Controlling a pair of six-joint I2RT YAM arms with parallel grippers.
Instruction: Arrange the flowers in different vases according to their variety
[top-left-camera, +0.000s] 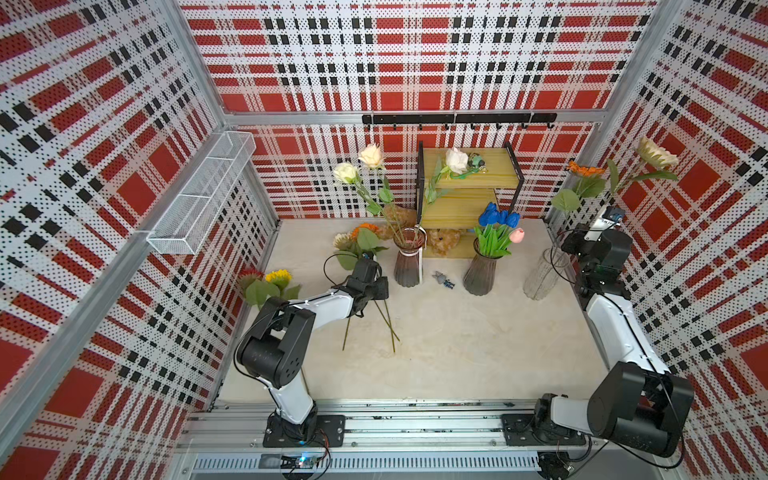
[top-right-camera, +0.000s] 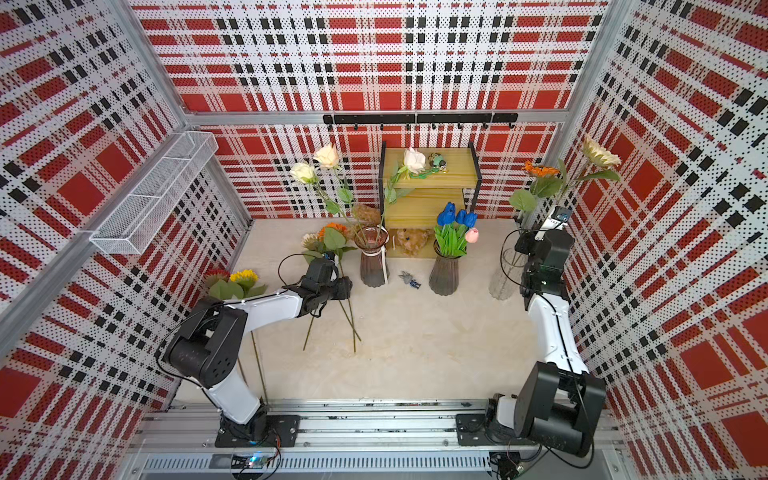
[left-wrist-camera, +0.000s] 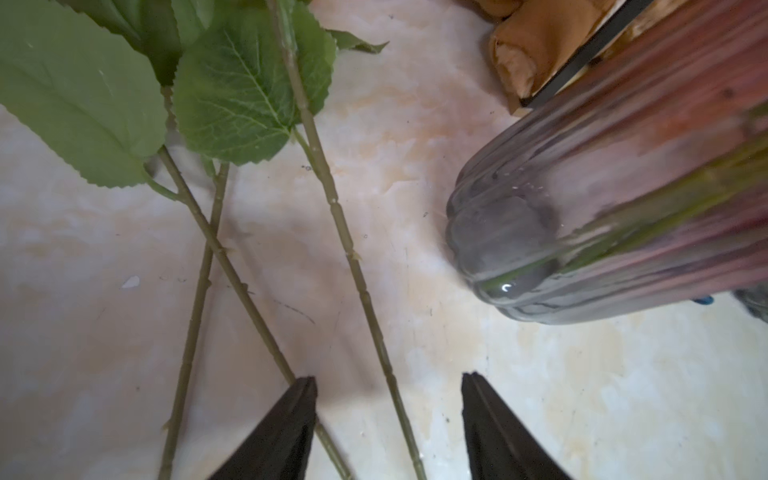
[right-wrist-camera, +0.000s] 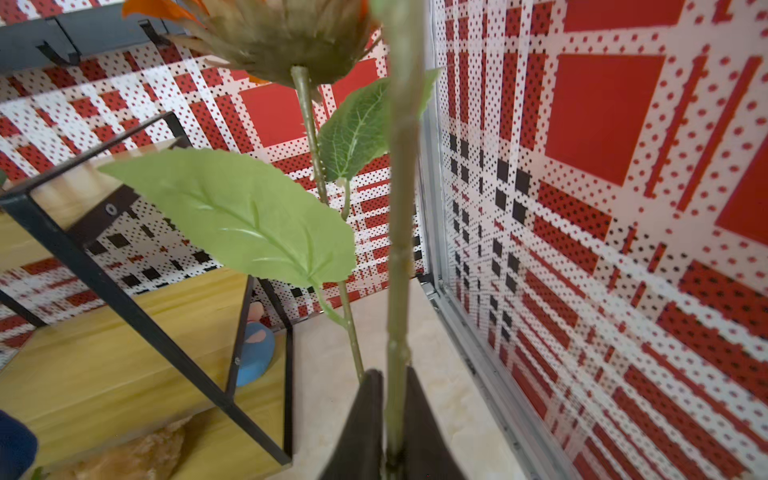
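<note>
My left gripper is open above loose stems lying left of the left vase, which holds cream roses. Its fingers have bare table and stems beneath them. My right gripper has a thick stem between its fingers, above the clear vase at the right, where an orange flower also stands; the cream flower is raised there. Whether the right fingers grip firmly is unclear. Blue and pink tulips stand in another vase. Sunflowers lie at the left.
A wooden shelf with a small green figure on top stands at the back. A small figurine lies between the vases. A wire basket hangs on the left wall. The front middle of the table is clear.
</note>
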